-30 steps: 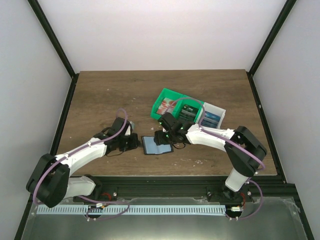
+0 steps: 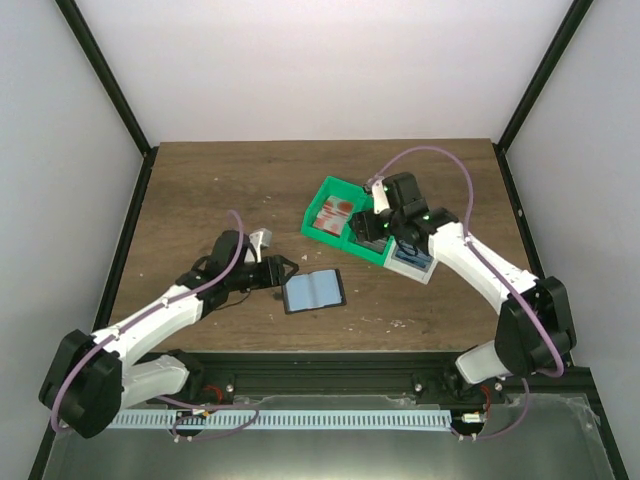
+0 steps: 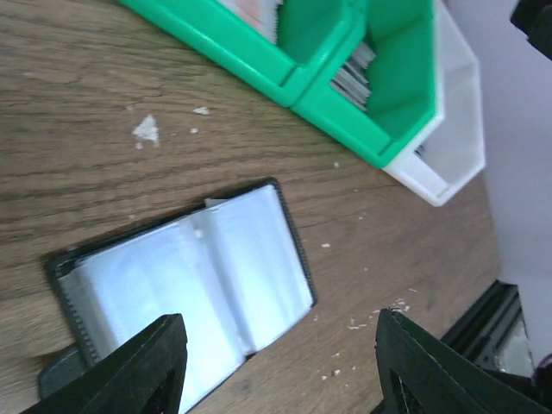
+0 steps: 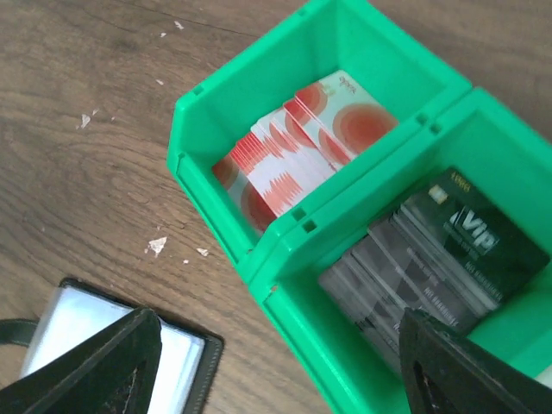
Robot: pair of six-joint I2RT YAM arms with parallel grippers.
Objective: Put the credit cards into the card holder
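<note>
The card holder (image 2: 314, 290), black-edged with pale blue inner faces, lies open and flat on the table. In the left wrist view the holder (image 3: 172, 276) sits below my left gripper, whose fingers are apart with nothing between them. My right gripper (image 2: 368, 228) is over the green bins, open and empty. Beneath it, in the right wrist view, are red-and-white cards (image 4: 293, 151) in one green bin and black VIP cards (image 4: 431, 250) in the other. Blue cards (image 2: 413, 257) lie in a white bin, partly hidden by the right arm.
The green bin (image 2: 318, 237) and its neighbour stand joined, with the white bin (image 3: 461, 129) at their right end. Pale specks mark the wooden table (image 2: 230, 170), which is clear at the back left and front right.
My right gripper has moved away from the holder, back and right to above the bins. The left gripper has risen slightly and shifted right, towards the holder's upper left corner.
</note>
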